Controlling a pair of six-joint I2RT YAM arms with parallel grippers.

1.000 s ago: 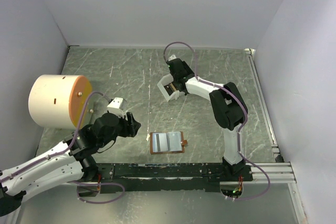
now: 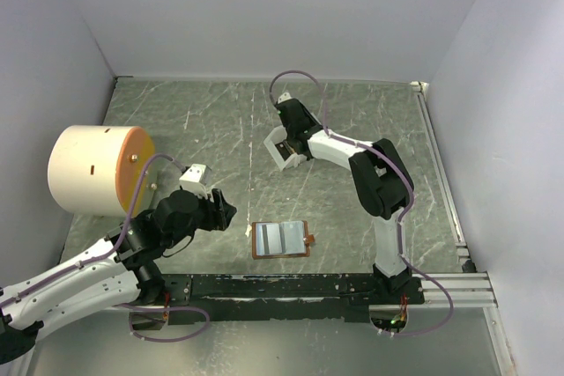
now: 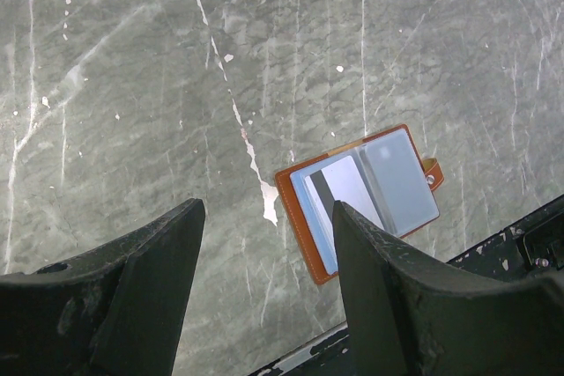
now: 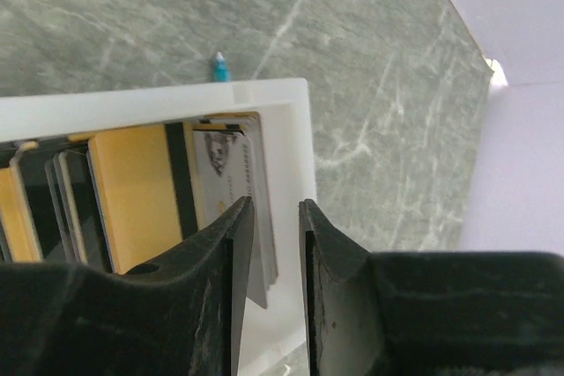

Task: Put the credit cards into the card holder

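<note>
The card holder point(image 2: 280, 239) lies open on the front of the table, brown leather with clear sleeves; the left wrist view shows a white striped card point(image 3: 344, 189) in one sleeve. My left gripper is open above the table, left of the holder, empty. At the back middle a white box point(image 4: 286, 147) holds several upright cards, among them yellow ones and pale cards point(image 4: 225, 173) at the end. My right gripper is part open over that box, fingertips at the pale cards; whether they touch is unclear.
A cream cylinder with an orange end point(image 2: 97, 169) stands at the left. The table point(image 2: 203, 107) is clear between box and holder, and at the right. Walls border the back and sides.
The right gripper has shifted slightly left over the box since a second ago. The left arm has not moved.
</note>
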